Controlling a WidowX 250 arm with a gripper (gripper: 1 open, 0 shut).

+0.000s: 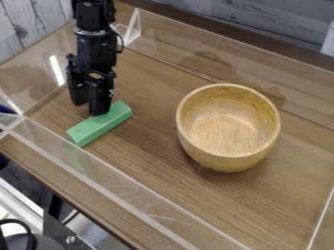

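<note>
A black robot arm [94, 44] reaches down at the upper left to its dark gripper [90, 93], which is low over the wooden table, just at the far upper-left end of a green rectangular block [100, 123]. Whether the fingers are open or shut, or touch the block, is too small to tell.
A large round wooden bowl [226, 127] stands at the right of the block. The wooden table [196, 210] is otherwise mostly clear, with transparent edging along its sides and black cables at the lower left.
</note>
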